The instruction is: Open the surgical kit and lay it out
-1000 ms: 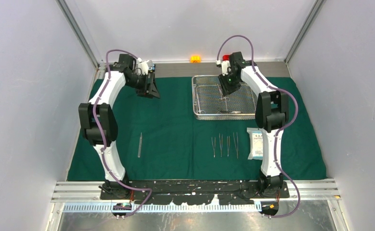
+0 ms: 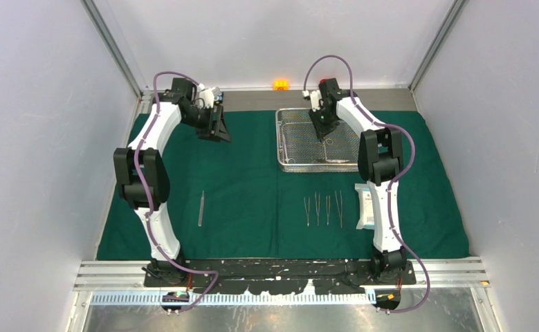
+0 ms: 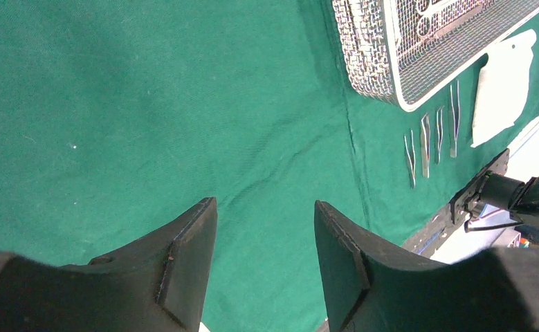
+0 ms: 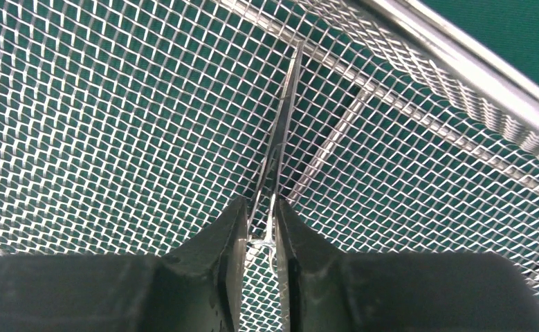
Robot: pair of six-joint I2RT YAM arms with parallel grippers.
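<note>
A wire mesh tray (image 2: 297, 166) holds several steel instruments. In the right wrist view a scissor-like clamp (image 4: 284, 111) lies on the mesh, and my right gripper is down over its handle end, fingers close together around it; whether they grip it cannot be told. My left gripper stands open over bare green cloth, left of the tray. Several tweezers (image 2: 317, 207) lie in a row below the tray, and a single thin instrument (image 2: 201, 207) lies on the left of the cloth.
A white packet (image 2: 364, 207) lies beside the tweezers, partly under the right arm. The green cloth (image 2: 239, 187) is mostly clear left of the tray. Small yellow (image 2: 280, 85) and red objects stand behind it.
My right gripper has shifted slightly left within the tray. The left arm is still.
</note>
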